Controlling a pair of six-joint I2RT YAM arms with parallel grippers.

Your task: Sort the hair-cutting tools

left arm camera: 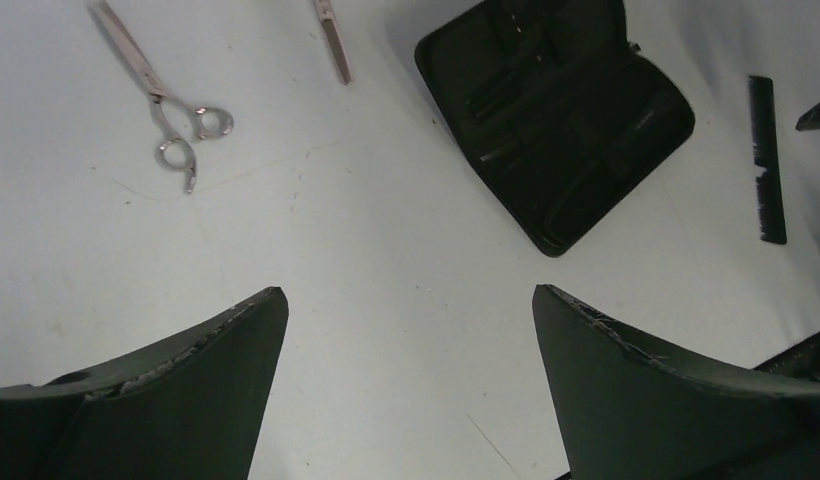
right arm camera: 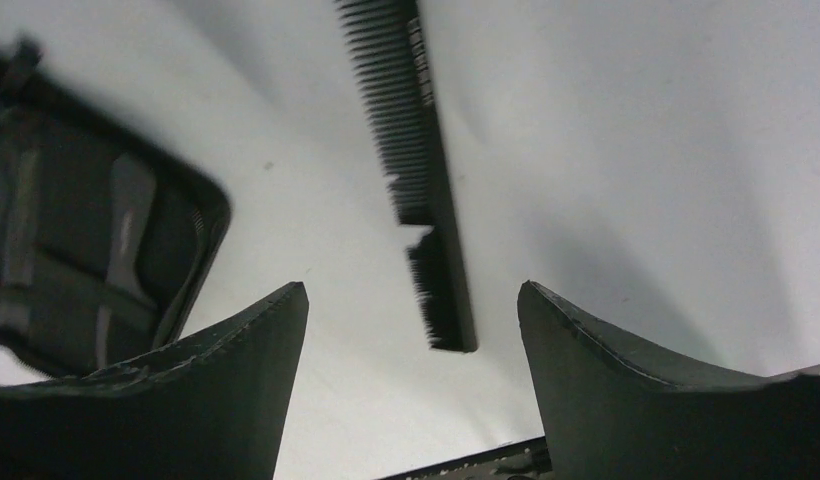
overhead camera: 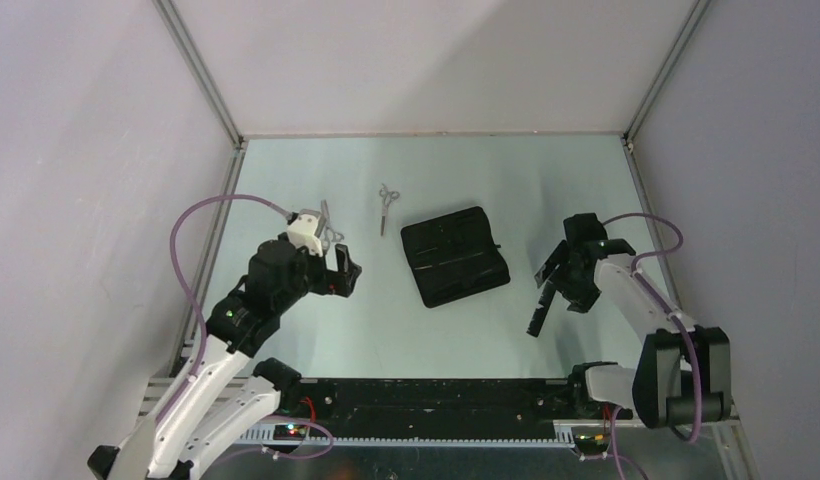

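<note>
A black comb (right arm camera: 441, 190) lies flat on the table, its near end between and beyond the fingers of my right gripper, which stands open and empty. The black case (overhead camera: 454, 257) lies spread out mid-table; long shapes show inside it, blurred in the right wrist view. Left of the case are two silver scissors: one pair (overhead camera: 387, 205) close to it, and another pair (left arm camera: 146, 75) farther left, partly covered by the left arm in the top view. My left gripper is open over bare table, nearer the front than both scissors.
The pale table (overhead camera: 386, 335) is clear in front of the case and behind it. Walls (overhead camera: 766, 200) close in the sides and back. A dark strip (overhead camera: 446, 400) runs along the front edge between the arm bases.
</note>
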